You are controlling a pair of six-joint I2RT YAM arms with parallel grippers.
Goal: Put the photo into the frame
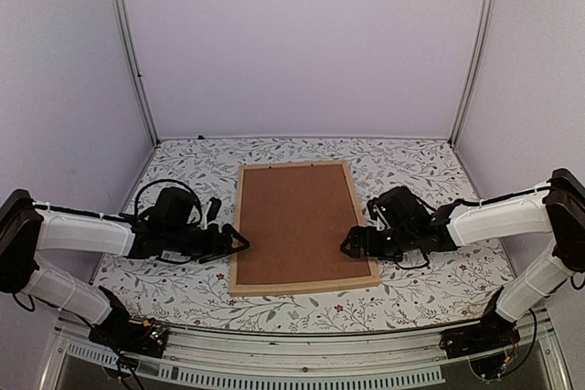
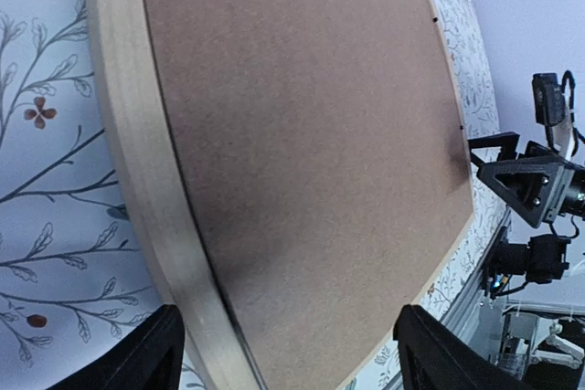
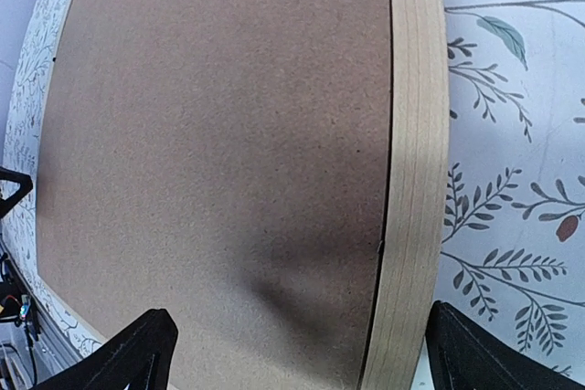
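The wooden frame (image 1: 236, 273) lies flat on the table, a brown board (image 1: 297, 226) filling its inside. No separate photo can be made out. My left gripper (image 1: 240, 242) stands open at the frame's left side; in the left wrist view the pale wooden edge (image 2: 137, 134) passes between its spread fingers. At the right side my right gripper (image 1: 351, 246) is open too. There the frame's right edge (image 3: 416, 171) runs between the fingers, close beside the right finger (image 3: 471, 353). Whether either gripper touches the frame, I cannot tell.
A white tablecloth (image 1: 183, 303) with a leafy print covers the table. Pale walls close off the back and both sides. The cloth behind and around the frame is clear. A metal rail (image 1: 302, 349) runs along the front edge.
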